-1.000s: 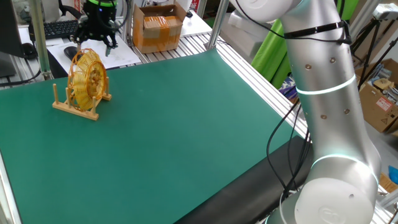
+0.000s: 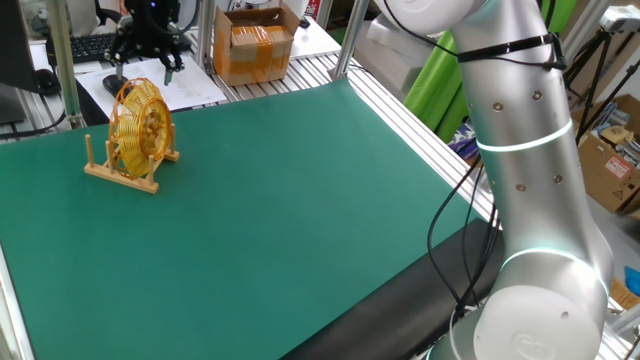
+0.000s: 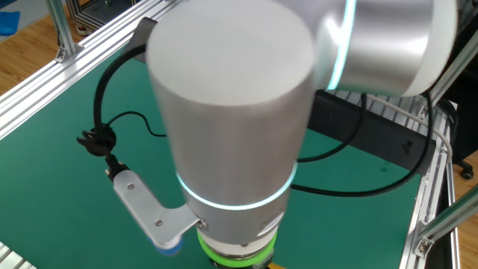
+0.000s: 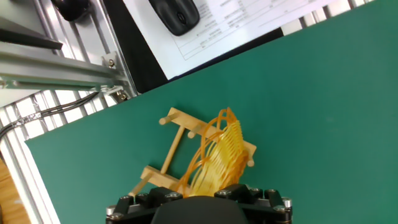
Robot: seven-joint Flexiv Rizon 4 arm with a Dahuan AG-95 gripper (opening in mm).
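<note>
A yellow woven basket (image 2: 140, 128) with thin orange loops stands on edge in a light wooden rack (image 2: 122, 178) with upright pegs, at the far left of the green table. My gripper (image 2: 146, 73) hangs above and behind it in exterior view 1, its fingers spread apart with nothing between them. In the wrist view the basket (image 4: 219, 163) leans in the rack (image 4: 175, 138), just ahead of the gripper, whose black body hides the basket's near end. The fingertips are hard to make out there. Exterior view 2 shows mostly the arm, hiding both objects.
Behind the table edge lie a paper sheet (image 4: 227, 28) and a black mouse (image 4: 176, 14). A metal post (image 2: 64, 62) rises near the rack, and a cardboard box (image 2: 255, 45) stands farther right. The table's middle and right are bare.
My gripper has shifted slightly left and up in exterior view 1, and its fingers remain about as far apart as before. The basket and rack have stayed put.
</note>
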